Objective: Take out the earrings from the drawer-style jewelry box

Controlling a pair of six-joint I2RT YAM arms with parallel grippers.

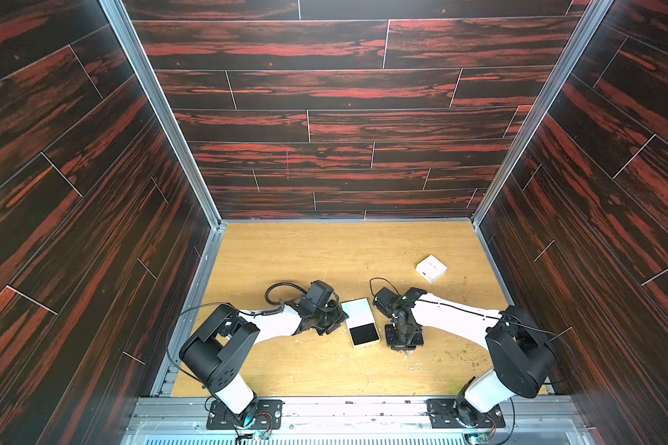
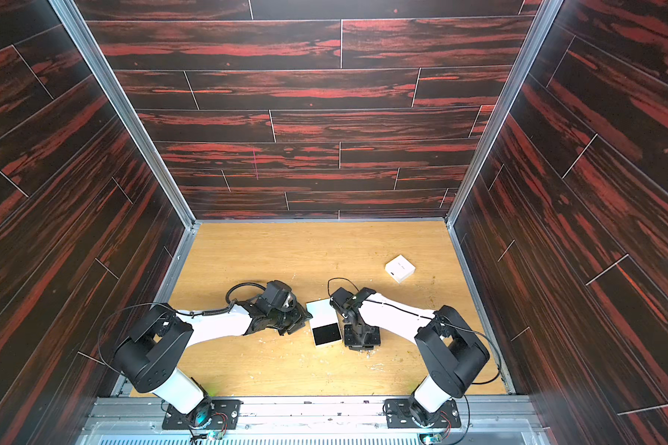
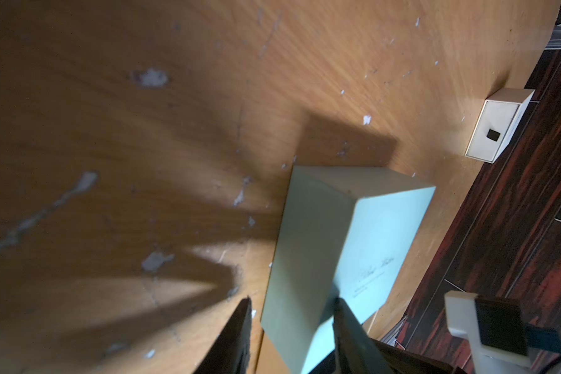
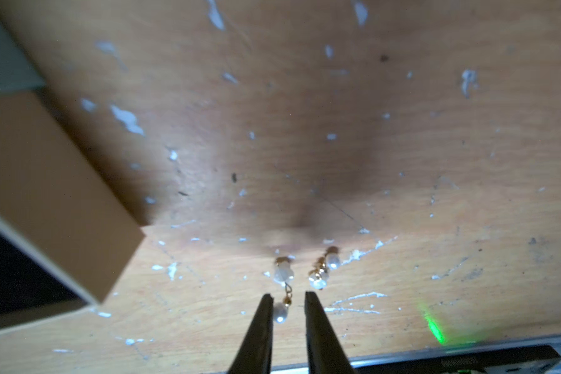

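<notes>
The jewelry box (image 1: 359, 312) stands mid-table with its drawer (image 1: 363, 335) pulled out toward the front, its black-lined inside bare. Two pearl earrings lie on the wood in the right wrist view, one earring (image 4: 283, 271) left of the other earring (image 4: 318, 278). My right gripper is partly open above them, and the left earring's lower pearl shows in the gap between its fingertips; I cannot tell how far below. At the box's left edge is my left gripper, also partly open, one finger (image 3: 346, 324) over or against the box top.
A small white box (image 1: 431, 268) sits at the back right. The drawer's side wall (image 4: 50, 180) lies close to the left of the earrings. Most of the rear table (image 1: 311, 248) is clear.
</notes>
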